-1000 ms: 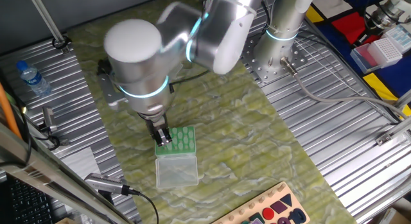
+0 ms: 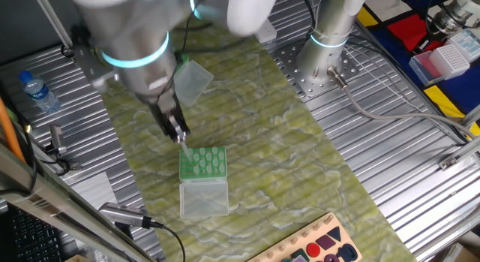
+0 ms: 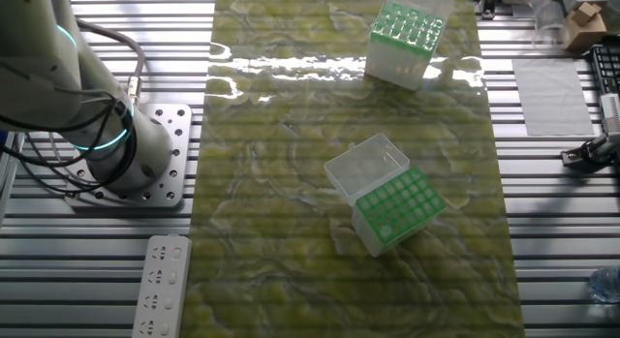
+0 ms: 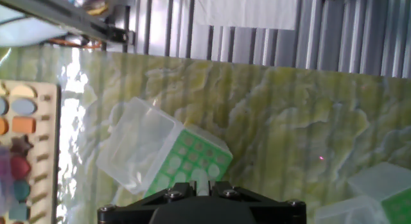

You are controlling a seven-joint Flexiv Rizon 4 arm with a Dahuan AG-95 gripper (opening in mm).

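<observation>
A clear box with a green tip rack (image 2: pixel 203 164) stands with its lid folded open, and several pale pipette tips fill its rack. In the wrist view, this rack (image 4: pixel 186 163) lies just ahead of the fingers. My gripper (image 2: pixel 180 135) is above the rack's far-left corner, shut on a pale pipette tip (image 2: pixel 187 150) that points down. Between the dark fingers in the wrist view, the same pale tip (image 4: pixel 202 180) shows. A second open box has a green rack (image 3: pixel 399 208) that looks mostly empty, with one pale tip near a corner; in exterior view 1 the arm mostly hides it.
A wooden board with coloured shapes (image 2: pixel 315 247) lies at the mat's near edge. A black device with a cable (image 2: pixel 127 215) sits left of the mat. A power strip (image 3: pixel 162 285) is beside the robot's base. Open green mat (image 2: pixel 277 157) stretches right of the filled box.
The arm has swung toward the far left, and the gripper has risen from the rack to above its corner. A pale tip now shows below the fingers. The filled box has shifted only slightly.
</observation>
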